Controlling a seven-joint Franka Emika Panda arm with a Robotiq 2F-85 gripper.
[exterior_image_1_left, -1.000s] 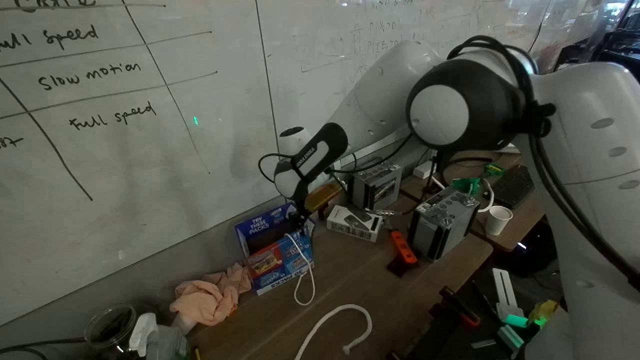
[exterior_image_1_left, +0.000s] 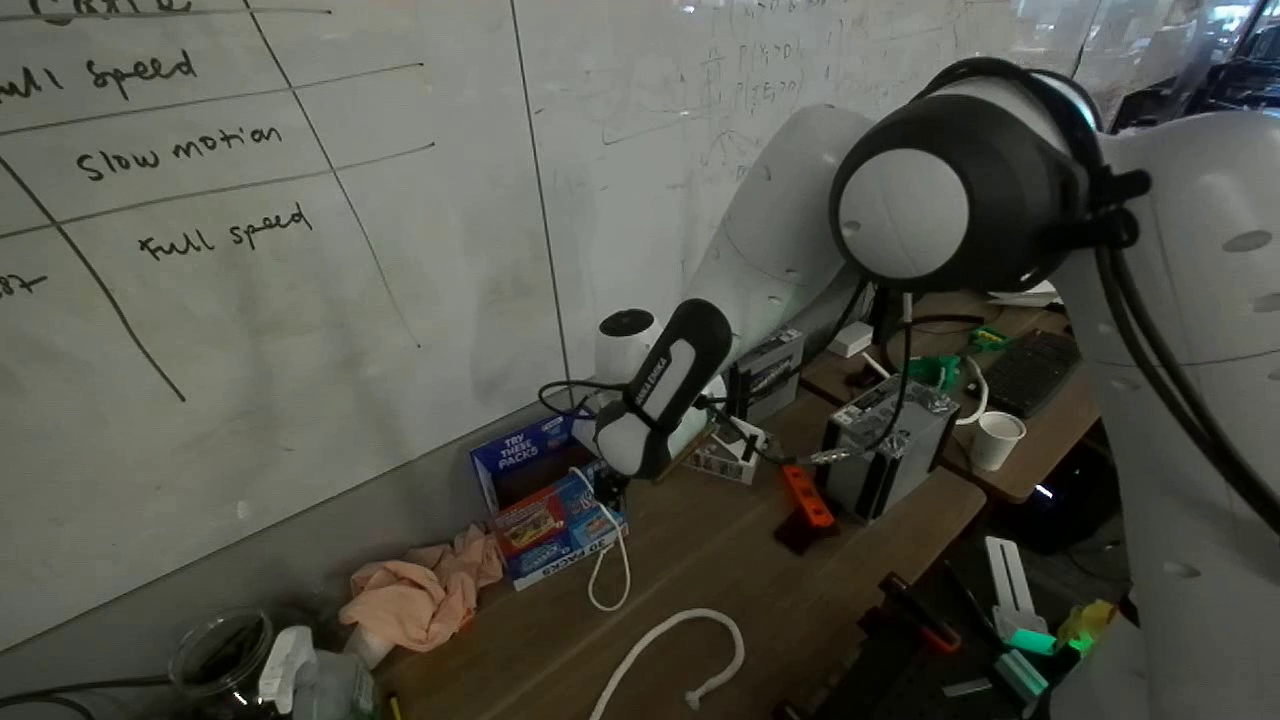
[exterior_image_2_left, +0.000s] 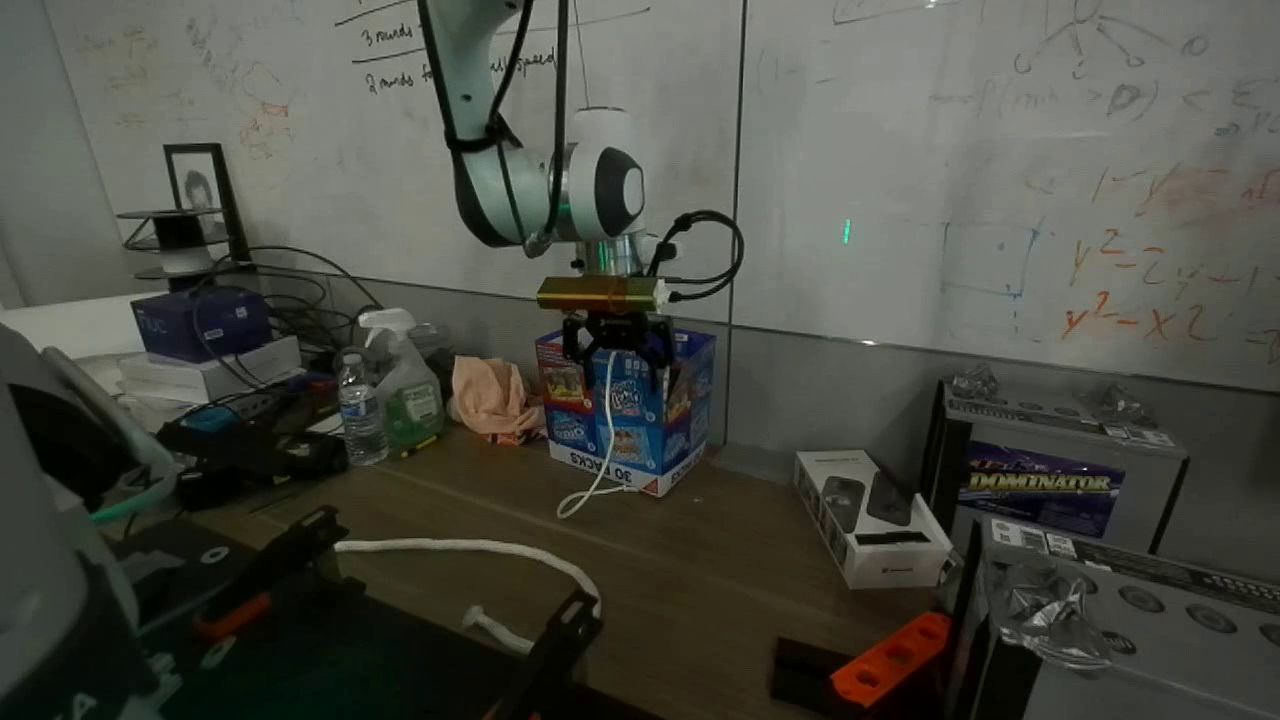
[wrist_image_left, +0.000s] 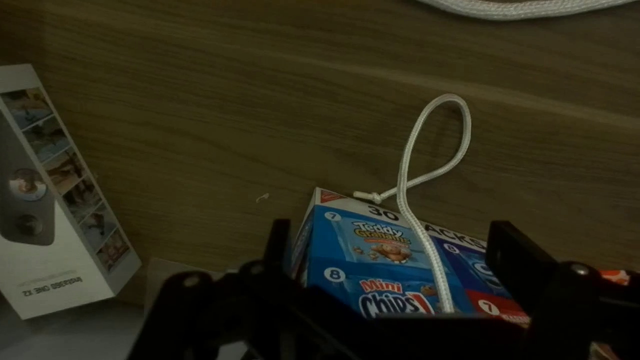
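My gripper (exterior_image_2_left: 618, 348) is open at the front upper edge of a blue snack box (exterior_image_2_left: 630, 414), its fingers spread apart. In the wrist view, one dark finger (wrist_image_left: 277, 249) is at the left of the box's printed face and the other is at the right. A thin white cord (wrist_image_left: 426, 240) runs down that face between them, its near part hidden behind the gripper. The cord's lower part makes a loop on the table, and a knotted end (wrist_image_left: 375, 197) lies by the box's bottom edge. Whether the fingers touch the box cannot be told.
A thicker white rope (exterior_image_2_left: 480, 546) curves across the table's front. An orange cloth (exterior_image_2_left: 492, 398) is left of the box; a white camera box (exterior_image_2_left: 870, 518) and grey batteries (exterior_image_2_left: 1056, 462) stand to the right. The whiteboard (exterior_image_2_left: 960, 156) rises close behind. Mid-table is mostly bare.
The arm's wrist has shifted right and lower in exterior view 1, and now hides part of the white camera box. The snack box, cord and rope look unmoved.
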